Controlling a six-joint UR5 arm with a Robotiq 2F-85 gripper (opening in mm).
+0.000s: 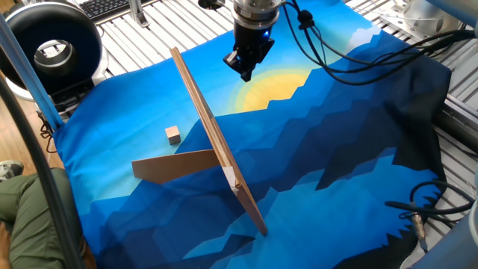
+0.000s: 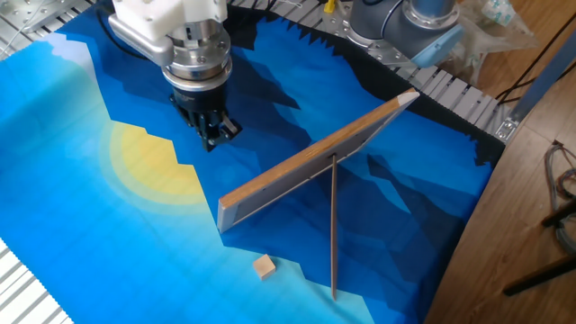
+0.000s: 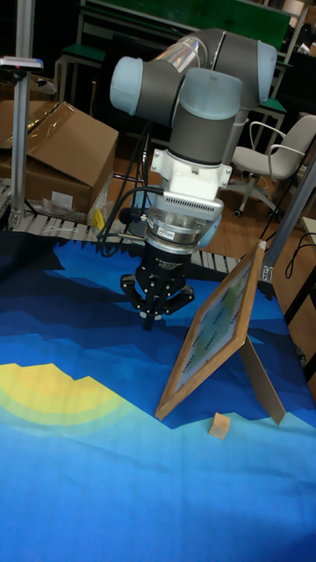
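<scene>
My gripper hangs over the cloth near the yellow sun, its fingertips together and nothing visible between them. A small wooden cube lies on the cloth. Between gripper and cube stands a wooden-framed picture, propped up by a cardboard leg at its back. In exterior view 2 the gripper is on one side of the frame, and the cube sits on the other side, close to the leg. Exterior view 3 shows the gripper left of the frame's front, with the cube past its near lower corner.
The blue mountain-print cloth covers the table, with wide bare areas around the frame. Black cables loop beside the arm. A person's leg is at the table's left edge in exterior view 1.
</scene>
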